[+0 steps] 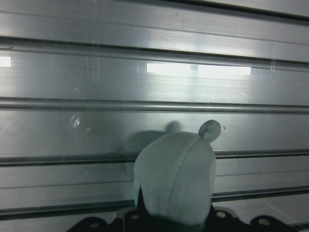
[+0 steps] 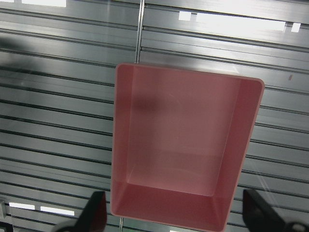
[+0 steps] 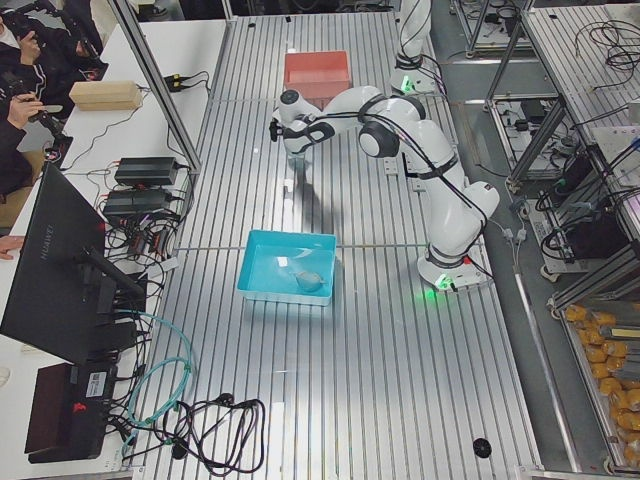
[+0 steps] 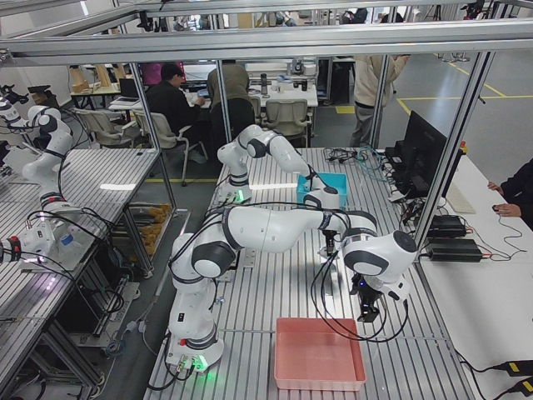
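Observation:
A pale grey plush toy (image 1: 174,159) with a small round tab fills the lower middle of the left wrist view, held by my left gripper. In the left camera view that gripper (image 3: 296,160) hangs over the metal table between the two bins. My right gripper is open above the empty pink bin (image 2: 176,135), with nothing between its fingers. The blue bin (image 3: 285,270) holds a small pale object (image 3: 308,280), too small to make out.
Coiled cables (image 3: 220,440) lie at the table's front left. A monitor (image 3: 50,260) and black boxes (image 3: 140,200) stand on the side bench. A small round black object lies on the table (image 3: 350,360) at the front right.

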